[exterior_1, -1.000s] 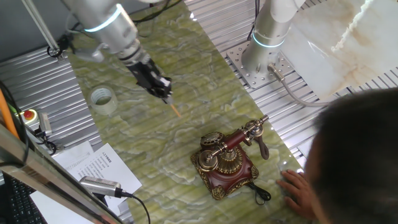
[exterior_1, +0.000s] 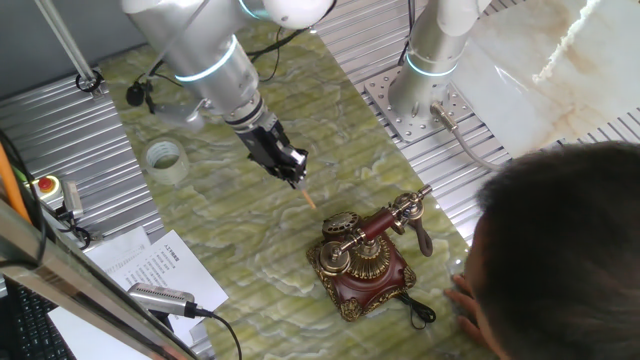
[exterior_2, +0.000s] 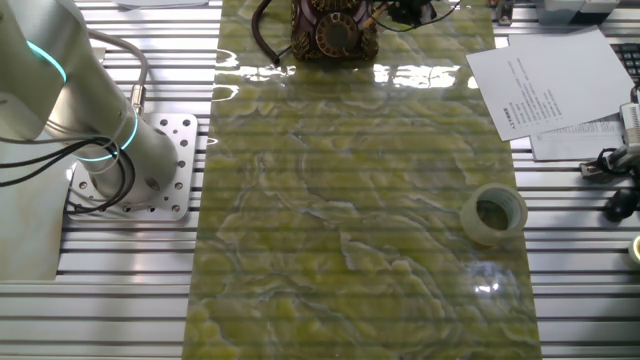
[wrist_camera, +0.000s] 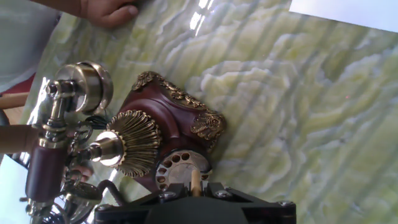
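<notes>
A vintage-style telephone (exterior_1: 365, 270), dark red with brass trim, stands on the green marbled mat. Its round dial (wrist_camera: 181, 168) lies just beyond my gripper in the wrist view. The gripper is shut on a thin wooden stick (exterior_1: 309, 199), whose tip points toward the dial side of the phone. From exterior view 1, the stick's tip appears a short way from the dial; in the wrist view the stick (wrist_camera: 196, 180) overlaps the dial's lower edge, and contact cannot be judged. The handset (wrist_camera: 46, 171) rests across its cradle.
A tape roll (exterior_2: 494, 214) sits on the mat (exterior_2: 340, 250). Papers (exterior_1: 165, 268) and a grey device (exterior_1: 162, 298) lie at the mat's edge. A person's head (exterior_1: 565, 250) and hand (wrist_camera: 111, 11) are near the phone. Much of the mat is bare.
The gripper has moved right and slightly down in exterior view 1, carrying the stick closer to the telephone's dial. The telephone has stayed in place; the person's head shifted slightly left.
</notes>
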